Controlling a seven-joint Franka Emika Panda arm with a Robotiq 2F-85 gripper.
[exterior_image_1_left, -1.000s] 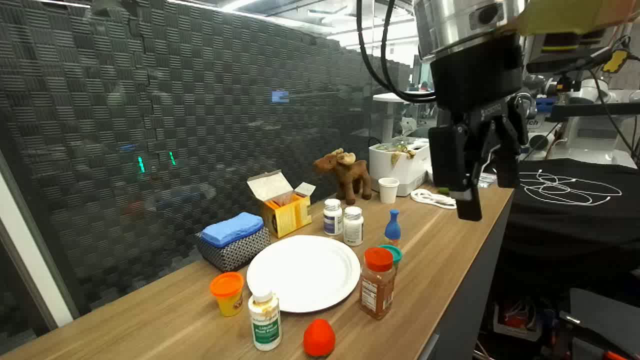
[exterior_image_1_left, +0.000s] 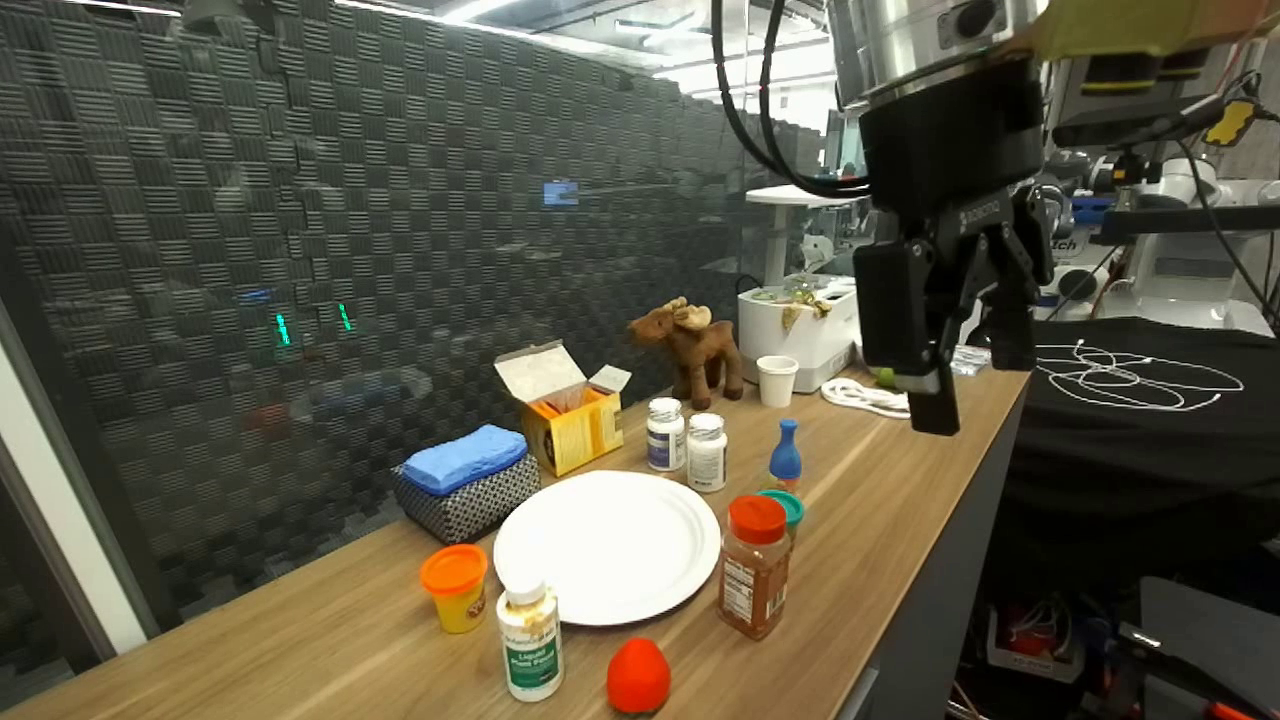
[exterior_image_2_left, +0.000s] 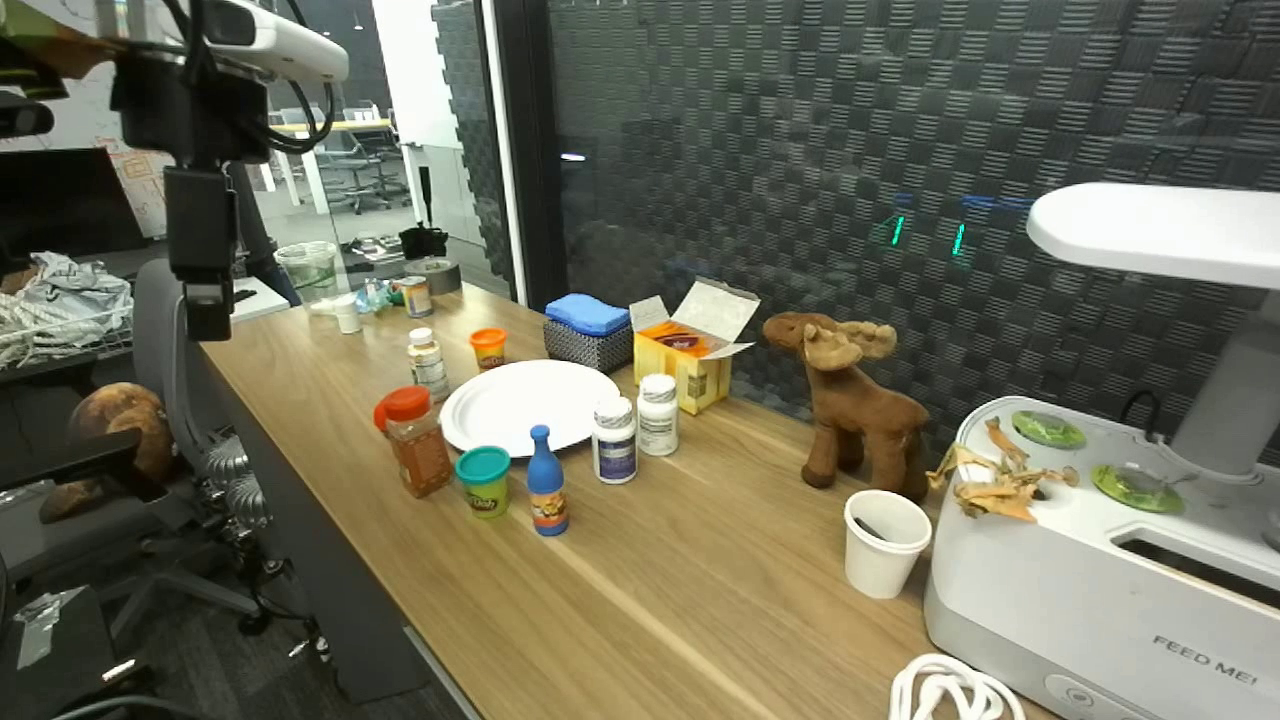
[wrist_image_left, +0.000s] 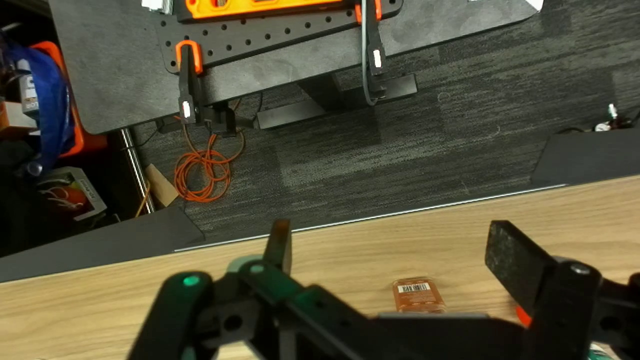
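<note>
My gripper is open and empty, its two fingers wide apart in the wrist view; it hangs well above the counter near its front edge. Below it, between the fingers in that view, part of the red-lidded spice jar (wrist_image_left: 418, 294) shows. In the first exterior view that jar (exterior_image_1_left: 755, 570) stands upright at the right of an empty white plate (exterior_image_1_left: 606, 546). A red object (exterior_image_1_left: 638, 676) and a white bottle with a green label (exterior_image_1_left: 530, 642) stand in front of the plate. The orange-lidded tub (exterior_image_1_left: 456, 588) is at its left. My gripper touches none of these.
Two white pill bottles (exterior_image_2_left: 615, 440), a blue bottle (exterior_image_2_left: 546, 480) and a teal-lidded tub (exterior_image_2_left: 485, 482) stand near the plate. Farther along are an open yellow box (exterior_image_2_left: 684, 366), a plush moose (exterior_image_2_left: 854, 396), a paper cup (exterior_image_2_left: 885, 546) and a white planter (exterior_image_2_left: 1068, 600). The counter's front strip is mostly bare.
In the first exterior view, my gripper has risen very slightly and stays open. The objects on the counter have not moved.
</note>
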